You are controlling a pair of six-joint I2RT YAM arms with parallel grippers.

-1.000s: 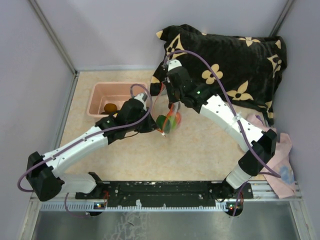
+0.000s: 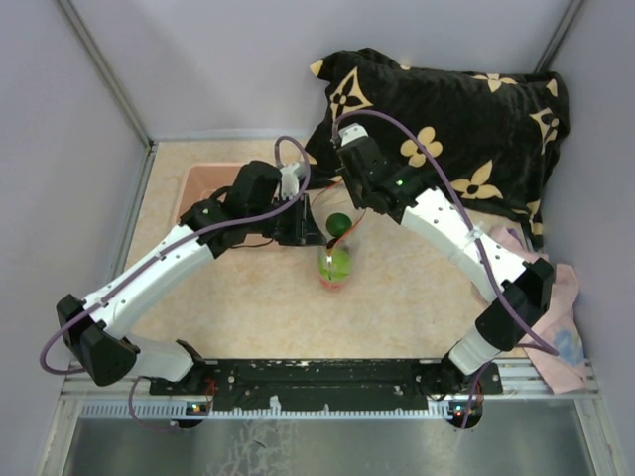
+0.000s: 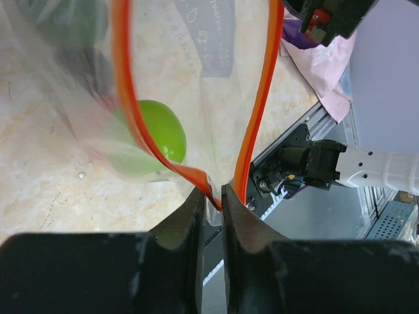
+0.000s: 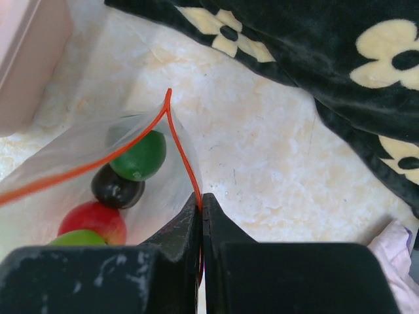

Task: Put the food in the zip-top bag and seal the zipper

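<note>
The clear zip top bag hangs between my two arms, its orange zipper [image 3: 254, 112] loosely bowed apart at the mouth. Inside lie a dark green food [image 4: 139, 156], a black one [image 4: 117, 186], a red one [image 4: 95, 221] and a light green one [image 3: 163, 129]. My right gripper is shut on the bag's zipper edge. At the bag's other zipper corner is my left gripper, its fingers slightly apart with the orange corner and thin film between their tips. In the top view the bag's lower end is over the table [image 2: 268, 317].
A pink bin [image 2: 201, 178] stands at the back left, partly covered by my left arm. At the back right lies a black flowered blanket [image 2: 456, 109]; a pink cloth [image 2: 556, 322] is at the right. The front of the table is clear.
My left gripper has risen and shifted right, closer to the right one. The bag's food has shifted. The right arm has barely moved.
</note>
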